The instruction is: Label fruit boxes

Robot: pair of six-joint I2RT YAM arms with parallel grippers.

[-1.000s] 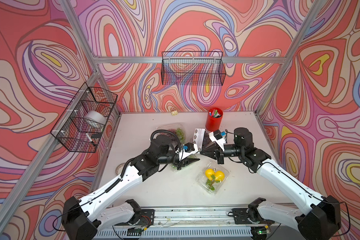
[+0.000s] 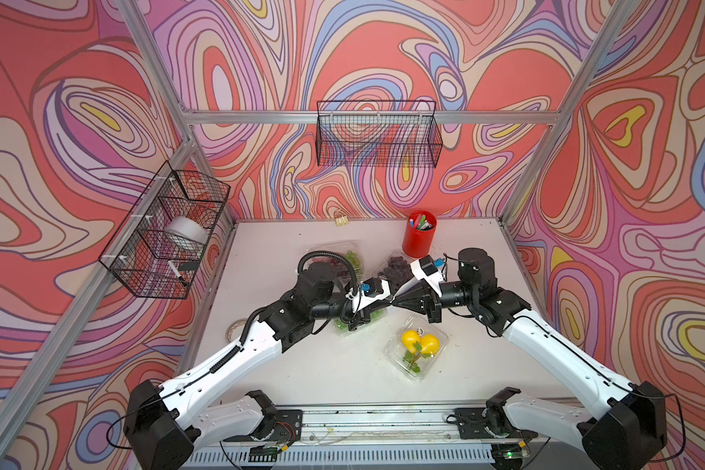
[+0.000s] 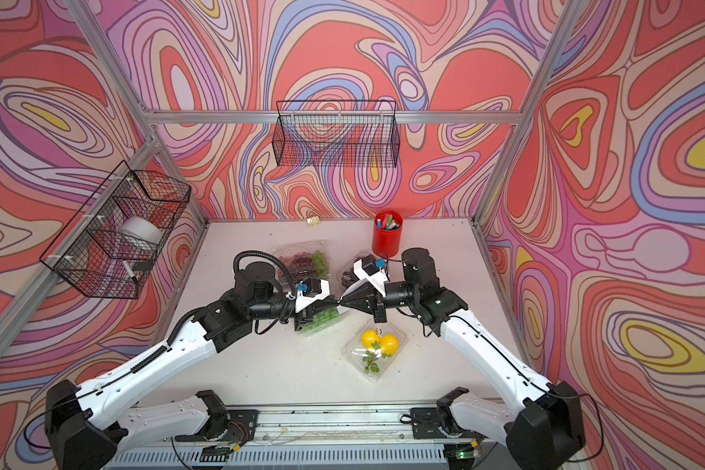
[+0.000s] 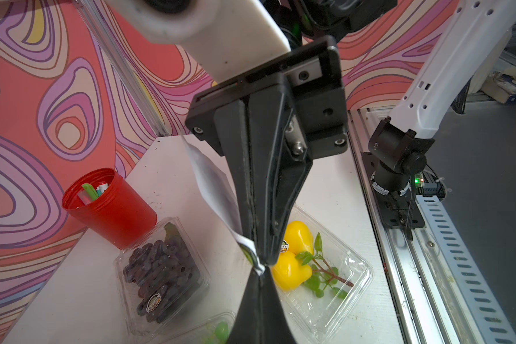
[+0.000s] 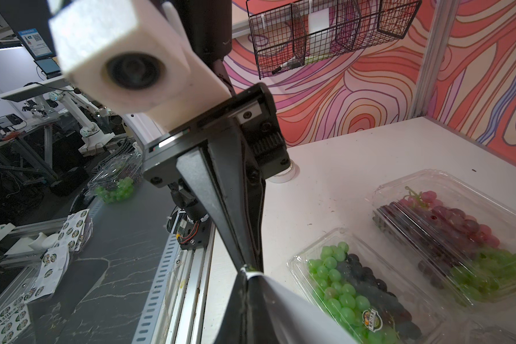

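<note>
My right gripper is shut on the edge of a white label sheet; in the left wrist view the sheet [image 4: 212,186] curls up beside its black fingers [image 4: 265,218]. Tip to tip against it, my left gripper is shut at the same pinched edge. Whether a label sticks between the left tips cannot be made out. Below lie clear fruit boxes: yellow peppers with mint [image 2: 416,348], dark grapes [image 4: 160,275], green and black grapes [image 5: 361,292], and mixed grapes [image 5: 453,235]. The pepper and dark-grape boxes bear a round sticker.
A red cup of markers [image 2: 420,235] stands at the back right. Wire baskets hang on the left [image 2: 168,227] and back [image 2: 379,133] walls. Bare table lies at the front left and right.
The left gripper has gone from open to shut, moving slightly right to meet the right gripper's tips. The sheet, upright with its printed face showing, has turned and leaned right. The boxes stay put.
</note>
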